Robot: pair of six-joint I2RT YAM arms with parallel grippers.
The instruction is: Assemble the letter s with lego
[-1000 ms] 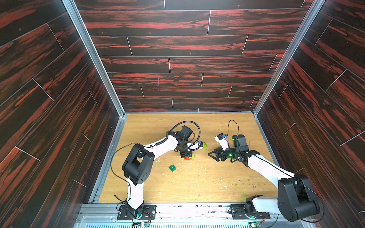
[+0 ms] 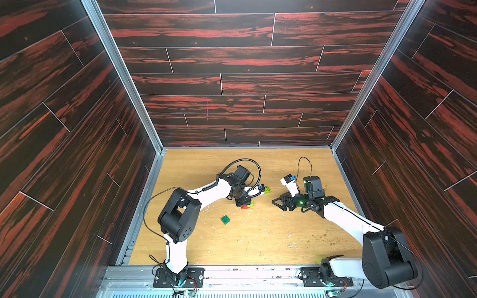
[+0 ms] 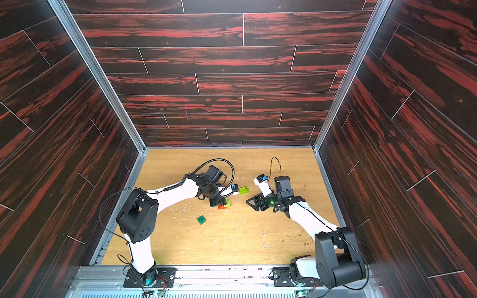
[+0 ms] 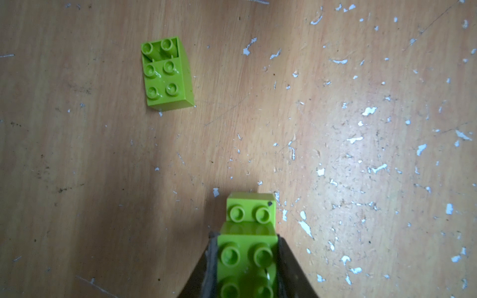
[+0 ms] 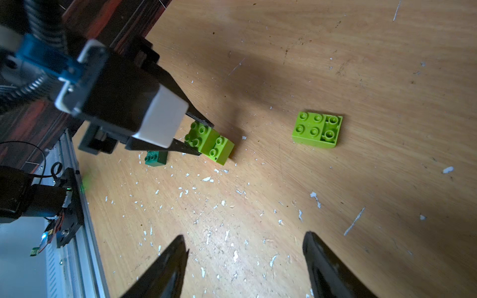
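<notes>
My left gripper is shut on a lime-green brick [image 4: 247, 248], its fingers against either side. Just ahead of that brick and a little lower, a second lime-green piece [image 4: 251, 211] shows two studs; whether the two are joined I cannot tell. Red pieces [image 2: 245, 207] stick out at the foot of this stack in the top left view. A separate lime-green assembly [image 5: 318, 129] with a sunken row of studs lies on the table, apart from both grippers. My right gripper stands open, only bare table between its fingers.
A dark green brick [image 2: 225, 219] lies alone on the table, nearer the front than the left gripper. The table's front and right areas [image 2: 298, 238] are free, apart from pale scuff marks. The left arm covers part of the stack from above.
The left arm has shifted very slightly, its elbow a little to the left and lower. The right arm and the loose bricks look unmoved.
</notes>
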